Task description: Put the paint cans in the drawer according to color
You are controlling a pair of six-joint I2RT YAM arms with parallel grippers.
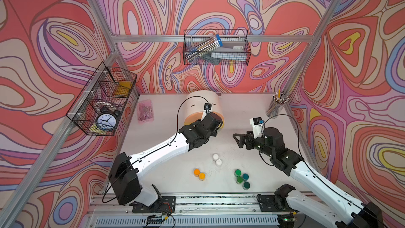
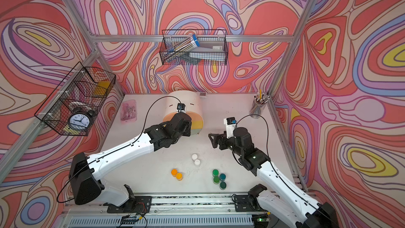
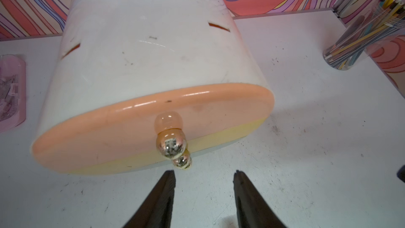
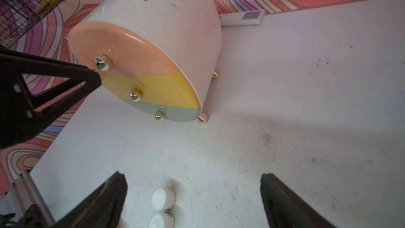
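A white drawer cabinet (image 4: 177,29) has three shut drawers with round gold knobs: an orange top drawer (image 4: 139,52), a yellow middle drawer (image 4: 168,88) and a grey bottom drawer (image 4: 181,114). Just in front of the top knob (image 3: 171,142), my left gripper is part open with an empty gap. My right gripper hangs open over bare table, right of the cabinet. Two white cans (image 1: 218,162), two orange cans (image 1: 202,176), green cans (image 1: 238,172) and blue-teal cans (image 1: 246,185) stand on the table.
A pink tray (image 1: 145,111) lies left of the cabinet. A clear cup of pencils stands at the back right. A white device (image 4: 242,17) sits behind the cabinet. Open table lies right of the cabinet.
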